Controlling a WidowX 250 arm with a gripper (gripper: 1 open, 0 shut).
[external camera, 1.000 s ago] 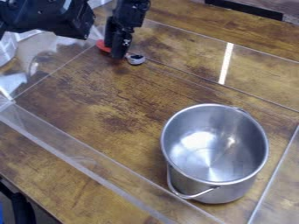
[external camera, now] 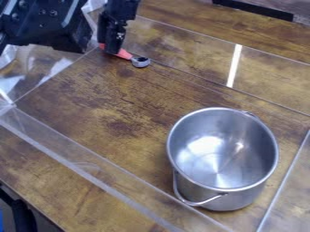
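Note:
My black gripper (external camera: pixel 111 47) is at the top left, over a utensil with a red handle (external camera: pixel 119 53) and a small metal end (external camera: pixel 140 61) lying on the wooden table. The gripper's fingers are at or just beside the handle; whether they hold it is hard to tell. A large steel pot (external camera: pixel 222 159) with a wire handle stands at the lower right.
Clear plastic walls (external camera: pixel 85 163) border the wooden work surface (external camera: pixel 121 109). The middle of the surface is clear. A white strip (external camera: pixel 234 65) of reflected light shows at the upper right.
My gripper has moved left and up from over the utensil's metal end, uncovering more of the red handle. The pot has not moved.

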